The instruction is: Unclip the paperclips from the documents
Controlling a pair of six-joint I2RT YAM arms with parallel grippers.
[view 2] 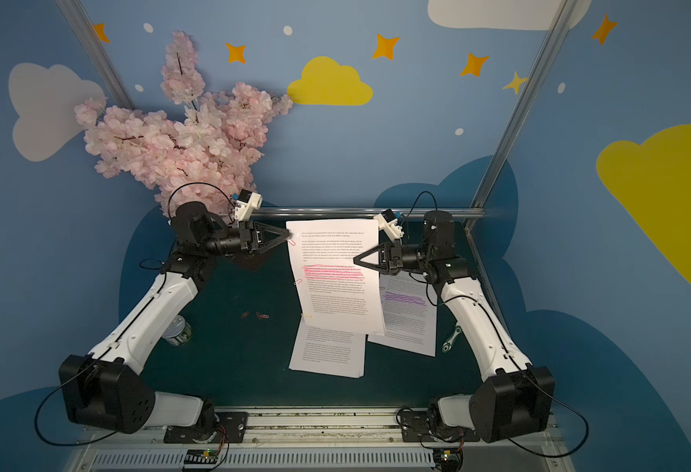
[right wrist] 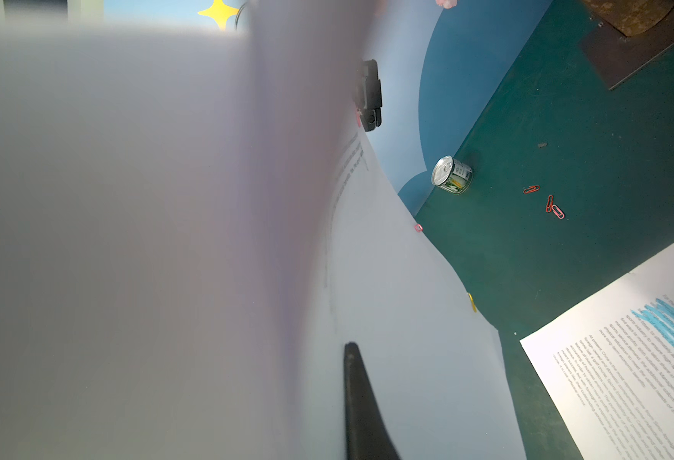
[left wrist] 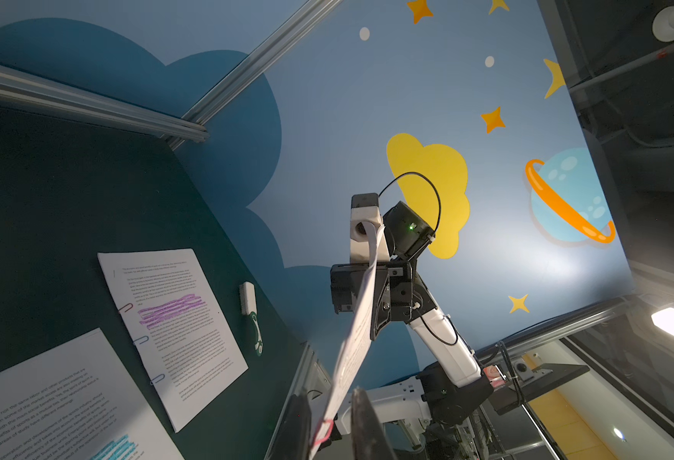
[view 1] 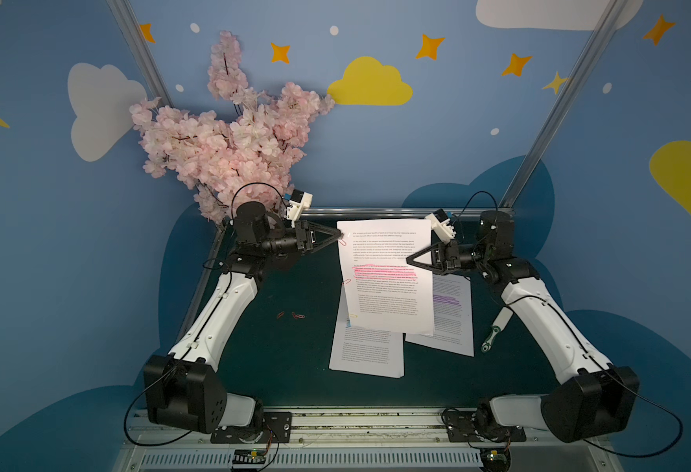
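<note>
A document with pink highlighting (view 1: 384,295) hangs upright above the table, my right gripper (view 1: 409,260) shut on its right side. One right finger (right wrist: 363,414) shows against the sheet; the other is hidden. At the document's upper left edge, my left gripper (view 1: 340,233) has its fingers apart, with the paper edge and a red-pink paperclip (left wrist: 322,431) between them in the left wrist view. Lower on that edge sit a pink clip (view 2: 298,281) and a yellow clip (right wrist: 472,302). Loose reddish clips (right wrist: 551,203) lie on the table.
Below lie a blue-highlighted document (view 1: 366,354) and a purple-highlighted one (left wrist: 172,314) with several clips on its edge. A green-and-white tool (view 1: 496,330) rests at the right, a can (view 2: 177,330) at the left. The front left table is mostly clear.
</note>
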